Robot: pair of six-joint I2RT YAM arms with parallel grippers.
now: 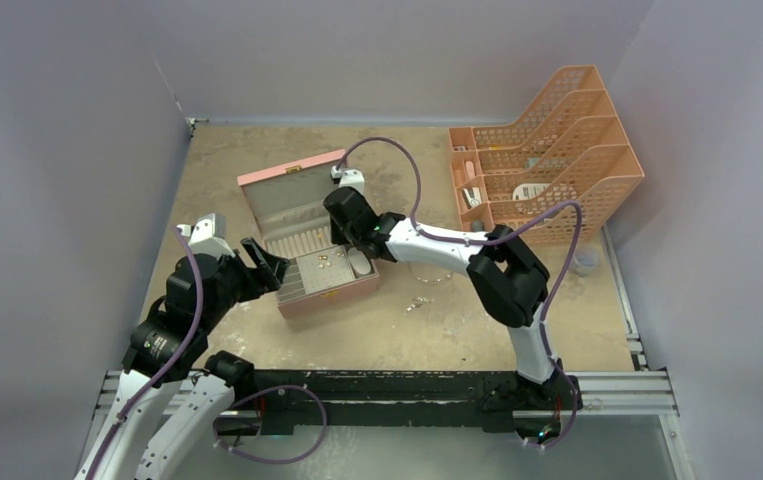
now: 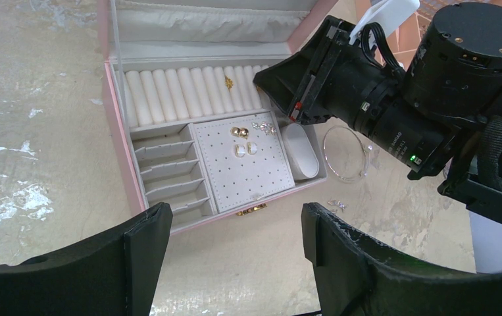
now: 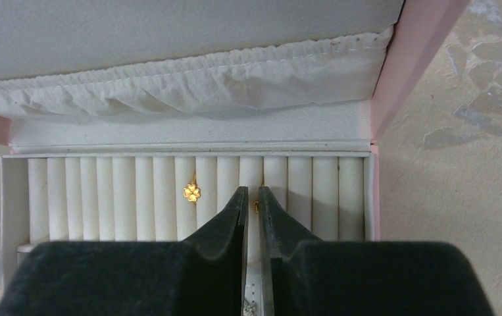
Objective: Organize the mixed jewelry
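Note:
An open pink jewelry box [image 1: 329, 297] has ring rolls [image 3: 165, 197], slots and an earring pad [image 2: 235, 171] holding gold and silver earrings. A gold clover ring [image 3: 191, 193] sits in the rolls. My right gripper is shut on a small gold piece [image 3: 256, 207], mostly hidden at its tips, over the rolls' right part. My left gripper is open, left of the box in the top view, with nothing between its fingers.
A silver bracelet [image 2: 347, 179] and small silver pieces [image 2: 337, 204] lie right of the box. A peach organizer [image 1: 527, 210] stands at the back right. The table's front is clear.

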